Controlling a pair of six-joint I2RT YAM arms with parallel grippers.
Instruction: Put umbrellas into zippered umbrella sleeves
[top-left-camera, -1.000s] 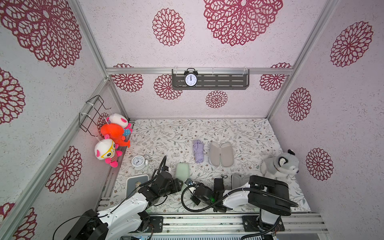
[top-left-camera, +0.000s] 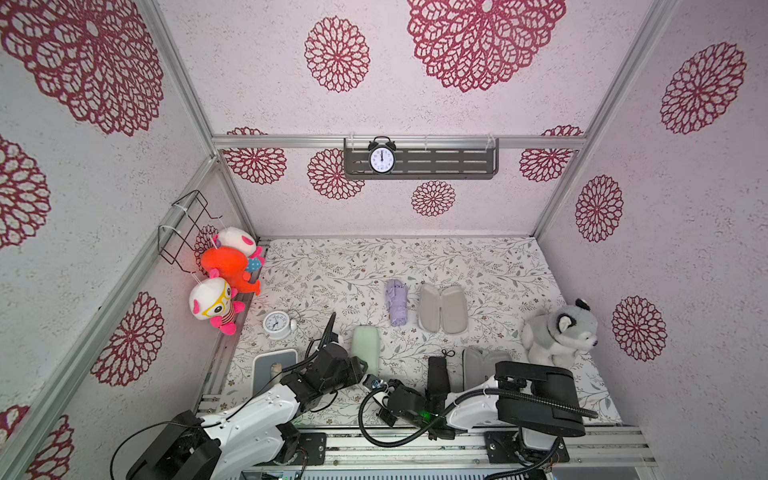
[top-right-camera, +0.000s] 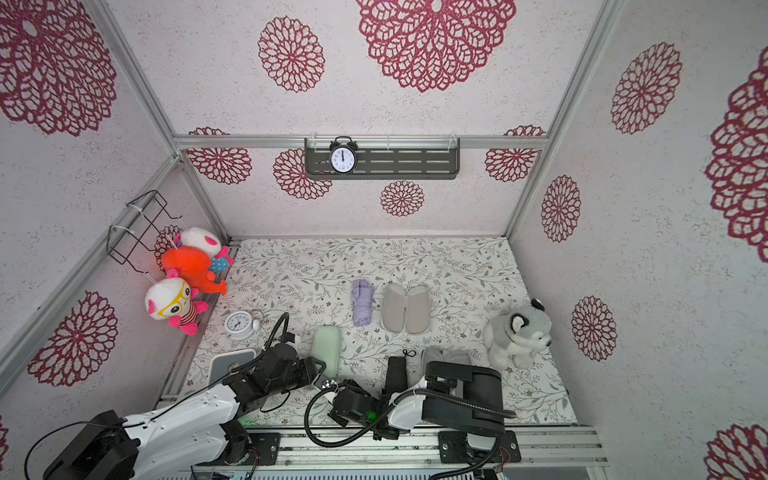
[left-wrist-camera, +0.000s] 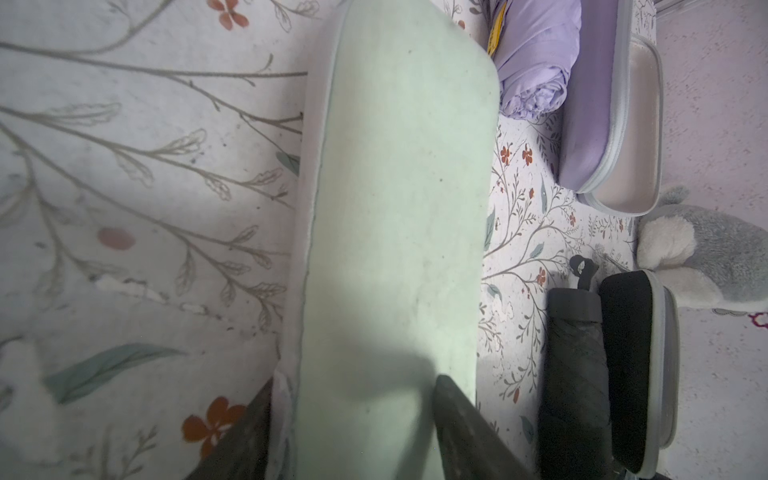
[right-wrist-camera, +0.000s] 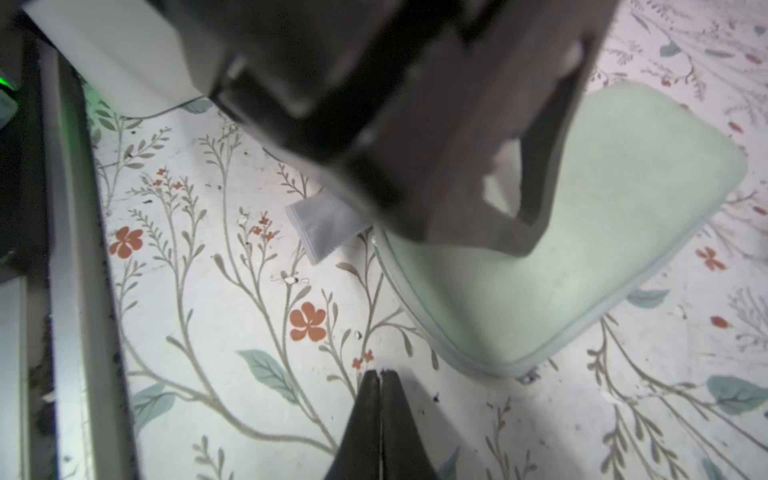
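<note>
A pale green zippered sleeve (top-left-camera: 365, 345) lies at the front middle, with my left gripper shut on its near end. My right gripper is low over the table beside the sleeve's rounded end and its grey tab (right-wrist-camera: 324, 224); its fingertips look close together, with nothing seen between them. A lilac umbrella (top-left-camera: 397, 302) lies behind, left of an open lilac-and-beige sleeve (top-left-camera: 432, 312). A black umbrella (left-wrist-camera: 574, 376) lies by an open dark sleeve (left-wrist-camera: 632, 368), partly hidden behind my right arm in the top views.
A grey-and-white plush husky (top-left-camera: 560, 336) sits at the right. A white clock (top-left-camera: 277, 323) and a grey tray (top-left-camera: 261, 369) are at the left, below several plush toys (top-left-camera: 228, 268). The back of the table is clear.
My right gripper has shifted slightly toward the table's front edge and to the left. My left gripper and the green sleeve have barely moved.
</note>
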